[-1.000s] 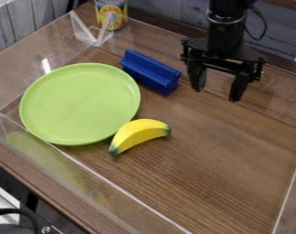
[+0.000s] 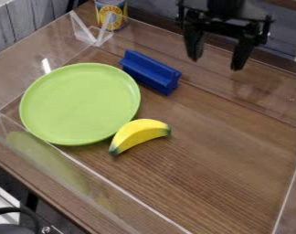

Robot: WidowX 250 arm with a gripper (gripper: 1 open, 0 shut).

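My black gripper (image 2: 217, 50) hangs at the top right of the camera view, above the wooden table, with its two fingers spread apart and nothing between them. A blue block (image 2: 151, 72) lies left of and below it. A yellow banana (image 2: 140, 135) rests at the centre, beside the right edge of a round green plate (image 2: 79, 104), which is empty.
A can (image 2: 111, 14) with a yellow label stands at the top left, near a clear plastic piece (image 2: 89, 32). Clear walls border the table. The right and lower middle of the tabletop are bare. A dark cable (image 2: 19, 212) shows at the lower left.
My gripper has risen toward the top of the view over the last second, still open. The block, banana and plate have not moved.
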